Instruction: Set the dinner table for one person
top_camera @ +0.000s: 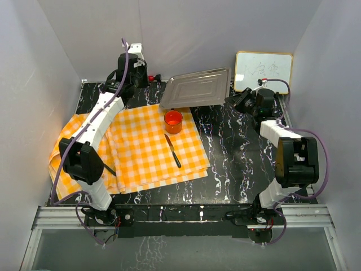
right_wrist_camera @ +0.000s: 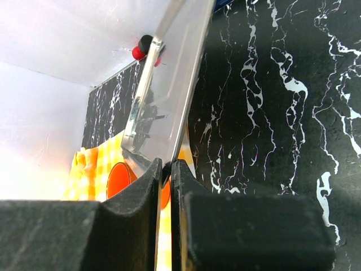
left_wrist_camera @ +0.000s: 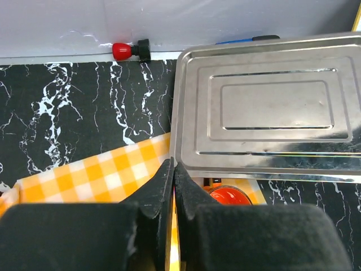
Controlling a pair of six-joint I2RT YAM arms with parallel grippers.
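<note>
The steel tray (top_camera: 194,87) is tilted, its right end raised, with my right gripper closed on that edge. My left gripper is shut at the tray's left side, apart from it in the top view; nothing clearly shows between its fingers. The orange cup (top_camera: 173,122) stands on the checked cloth (top_camera: 135,152) just in front of the tray, partly hidden by it in both wrist views. A knife (top_camera: 172,149) lies on the cloth below the cup.
A whiteboard (top_camera: 263,70) stands at the back right. A red-and-black object (left_wrist_camera: 123,51) lies by the back wall, near a blue item (left_wrist_camera: 237,40). The cloth's left side is bunched. Dark table surface (top_camera: 228,158) is clear at the right.
</note>
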